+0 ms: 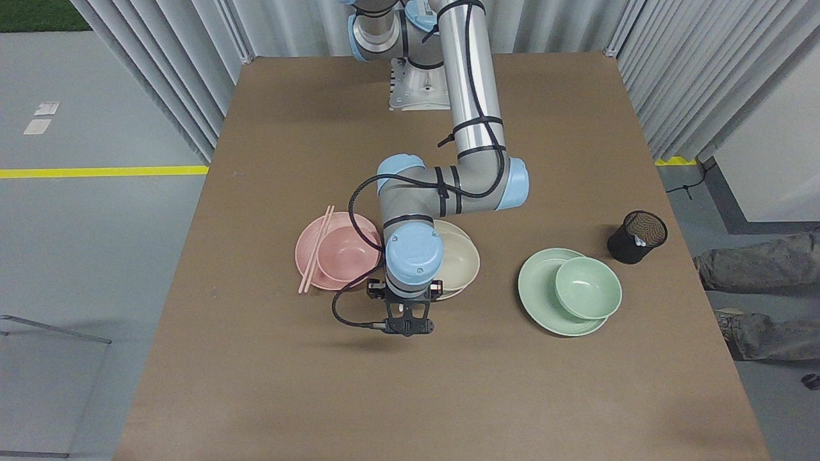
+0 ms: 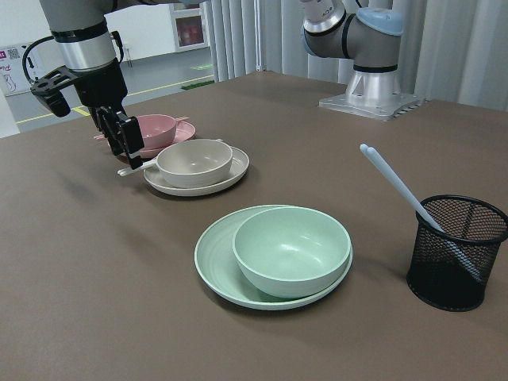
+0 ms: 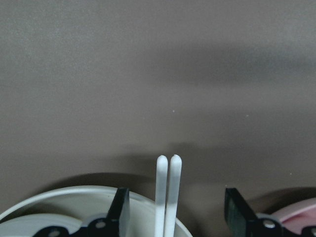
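In the wrist view, two white chopsticks (image 3: 173,192) stick up past the cream plate's rim (image 3: 79,192), between the fingers of my open gripper. In the left view my gripper (image 2: 132,147) is low beside the cream bowl (image 2: 194,159) on its plate (image 2: 182,190), at the chopsticks' tips. The front view shows the gripper mount (image 1: 407,315) in front of the cream set, largely hiding the chopsticks.
Pink bowl (image 1: 346,253), plate and chopsticks (image 1: 311,261) sit at the left. A green bowl (image 1: 588,285) on a plate (image 1: 538,303) and a black mesh cup (image 1: 635,242) holding a stick are at the right. The front table is clear.
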